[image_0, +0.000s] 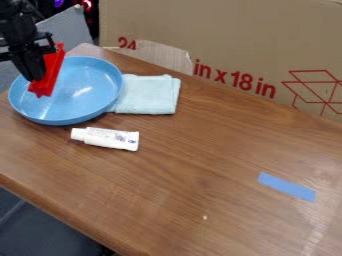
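Note:
A black gripper (30, 62) is at the upper left, partly cut off by the frame's edge, over the left part of a blue round plate (78, 102). A red object (48, 74) is tilted at the gripper over the plate's left side; whether the fingers hold it or it rests on the plate I cannot tell. A folded pale blue cloth (148, 96) lies to the right of the plate, and a white tube (106, 138) lies on the table just in front of it.
A cardboard box (234, 40) stands along the back. A strip of blue tape (286, 186) is on the right of the wooden table (201, 180), whose middle and front are clear. The table's edge runs along the lower left.

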